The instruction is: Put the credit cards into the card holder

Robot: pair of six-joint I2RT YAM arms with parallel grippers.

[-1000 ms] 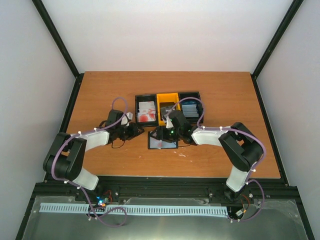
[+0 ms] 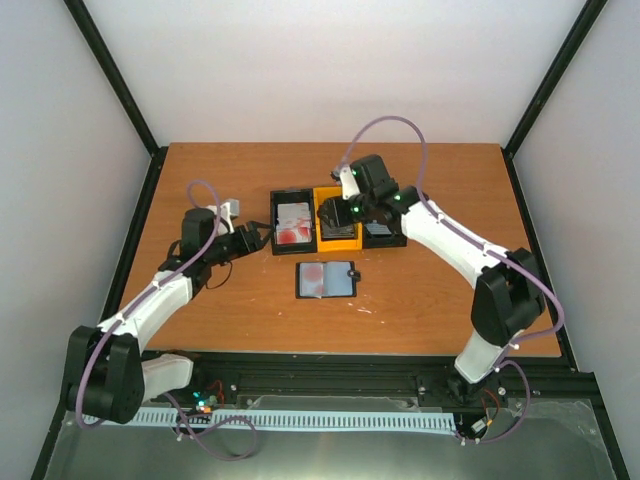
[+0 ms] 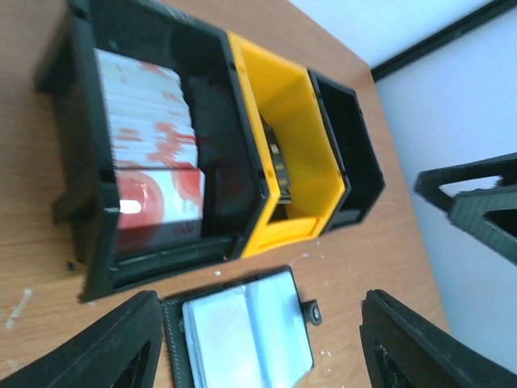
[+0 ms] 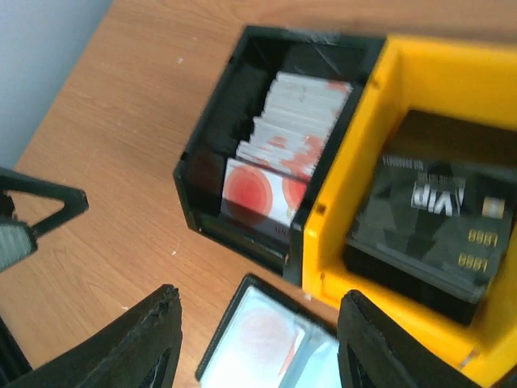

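Note:
The dark card holder (image 2: 326,279) lies open on the table. In the right wrist view, a pale card with a reddish disc (image 4: 262,335) shows in its left half; its right half looks pale blue and plain. White-and-red cards (image 4: 266,191) fill part of the left black bin, and dark cards (image 4: 424,214) lie in the yellow bin. Above the yellow bin hovers my right gripper (image 2: 328,213), fingers apart and empty. Beside the left bin's left edge is my left gripper (image 2: 268,233), open and holding nothing.
Three bins stand side by side behind the holder: left black bin (image 3: 95,202), yellow bin (image 3: 279,236), right black bin (image 3: 355,145), partly covered by the right arm in the top view. Table (image 2: 240,310) in front and to both sides is mostly clear.
My right gripper has risen away from over the holder and moved back to above the yellow bin. The left gripper has shifted left and back. The holder is now uncovered.

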